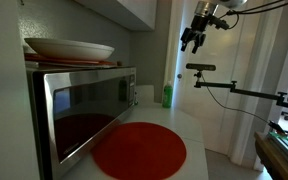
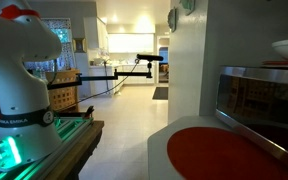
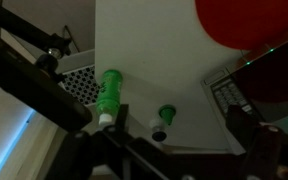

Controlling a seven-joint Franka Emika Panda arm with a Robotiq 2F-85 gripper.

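High over the far end of the counter, my gripper (image 1: 191, 47) points down with its two fingers apart and nothing between them. In the wrist view its dark fingers (image 3: 252, 135) stand at the lower left and right. Between them, down on the white surface, are a green bottle (image 3: 110, 92) and a smaller green-and-dark item (image 3: 166, 116). Exterior view 1 also has the green bottle (image 1: 167, 96) upright at the counter's far end. A flat red round mat (image 1: 139, 150) lies on the near counter, clear of the gripper.
A microwave (image 1: 92, 104) lines the counter's left side, with a white bowl (image 1: 69, 49) above it on a red round piece. Overhead hangs a white cabinet (image 1: 119, 12). The white counter (image 1: 184, 122) is bare between mat and bottle. A white arm section (image 2: 22, 70) fills exterior view 2's left.
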